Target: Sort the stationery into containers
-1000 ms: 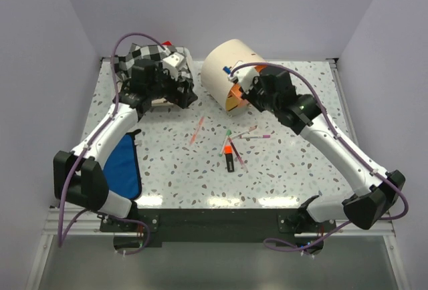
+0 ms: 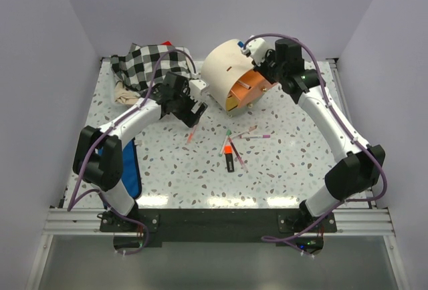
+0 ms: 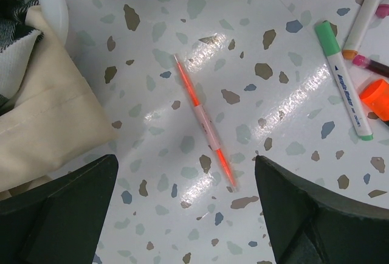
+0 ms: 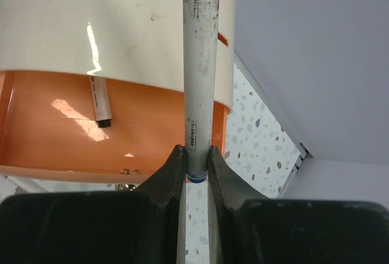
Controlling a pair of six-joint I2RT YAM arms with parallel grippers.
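My right gripper is shut on a white marker with blue ends (image 4: 200, 63), held upright in front of the cream organizer (image 2: 222, 69) with its orange compartment (image 4: 55, 130), where another white pen (image 4: 99, 97) lies. My left gripper stands open over an orange double-ended pen (image 3: 203, 118) on the speckled table. To its right lie a green-capped marker (image 3: 343, 87), a white pen (image 3: 364, 14) and an orange-topped black marker (image 2: 229, 160), among several other pens.
A checkered cloth (image 2: 140, 63) and beige fabric (image 3: 61, 124) fill the back left. A blue mat (image 2: 127, 170) lies at the left. The table's front and right areas are mostly clear.
My right gripper has moved back and right with the marker. My left gripper has come forward and right, over the orange pen.
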